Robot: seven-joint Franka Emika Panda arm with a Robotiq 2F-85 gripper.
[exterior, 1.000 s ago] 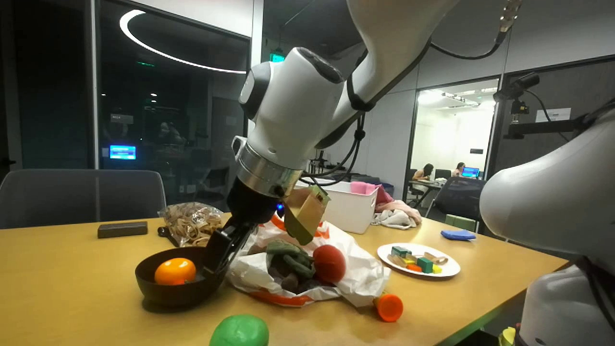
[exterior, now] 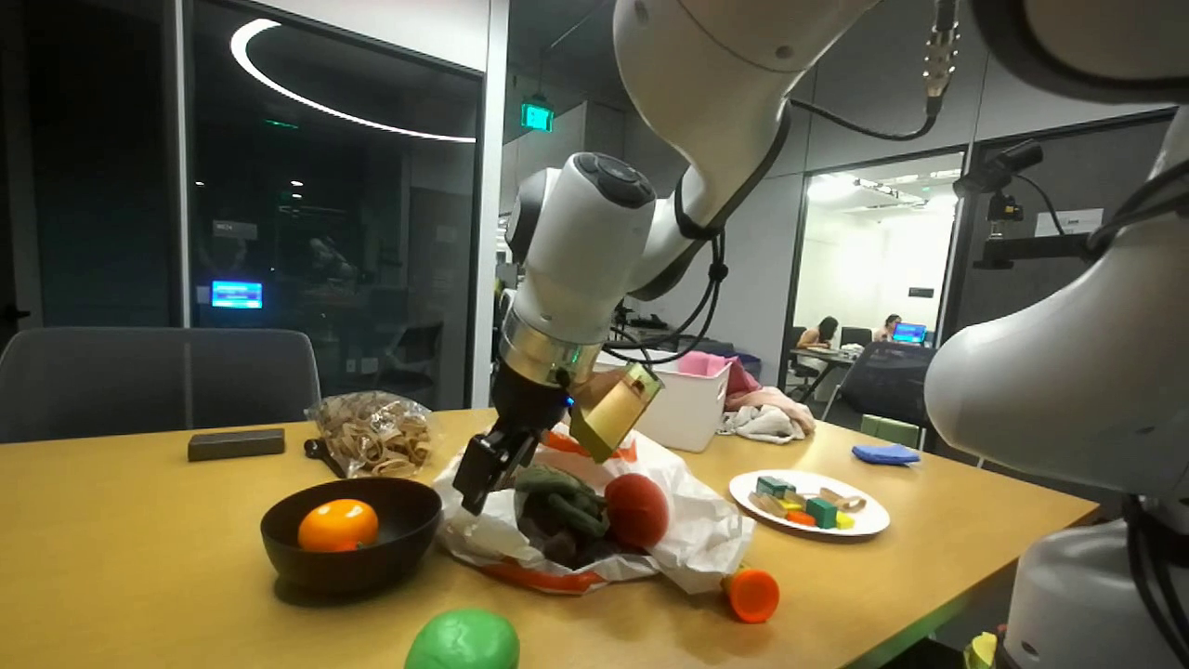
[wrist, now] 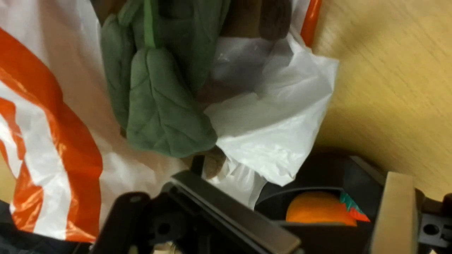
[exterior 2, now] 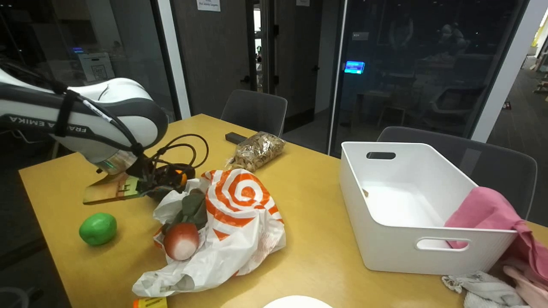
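My gripper (exterior: 481, 481) stands open above the table, between the black bowl and the plastic bag. Nothing is held between its fingers. An orange fruit (exterior: 339, 524) rests inside the black bowl (exterior: 354, 570); in the wrist view, part of that fruit shows beyond the gripper. The white bag with orange print (exterior 2: 244, 205) lies crumpled with its mouth open. Inside the mouth are a dark green leafy plush item (wrist: 165, 106) and a red round item (exterior: 636, 511) with a pale end in exterior view 2. The bag's deeper contents are hidden.
A green fruit (exterior: 463, 643) sits at the table's near side. Close to the bag lies an orange-capped item (exterior: 753, 596). A plate of small pieces (exterior: 858, 529), a white bin (exterior 2: 431, 256) and a clear bag of brown pieces (exterior 2: 258, 151) stand farther off.
My gripper has moved away from the bowl's right side and shifted right toward the bag. The orange fruit stays in the bowl; the bag looks much the same.
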